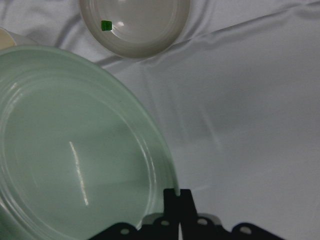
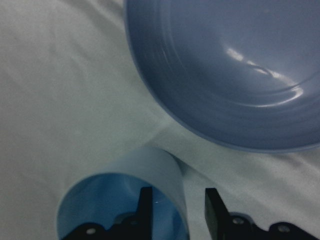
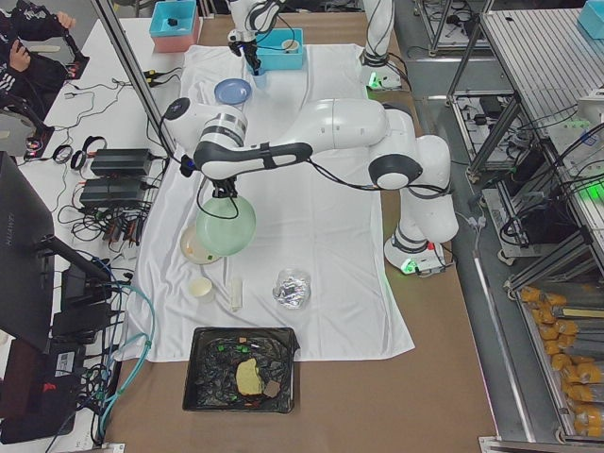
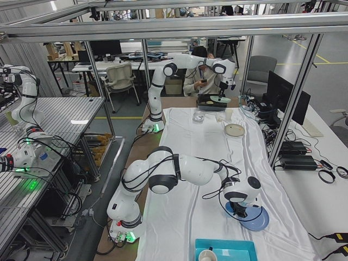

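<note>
My left gripper is shut on the rim of a green plate [image 1: 80, 130], raised over a beige plate [image 1: 137, 20] with a small green piece [image 1: 106, 25] on it. In the right wrist view my right gripper stands open, its fingers on either side of the wall of a light blue cup [image 2: 150, 165]. A blue plate [image 2: 220, 65] lies beside that cup.
A black tray [image 3: 203, 377] with food stands at the near end, with a foil bundle [image 3: 292, 288] and a pale cup [image 3: 201, 288] before it. A turquoise bin [image 4: 225, 244] stands by my right arm. The cloth's middle is largely clear.
</note>
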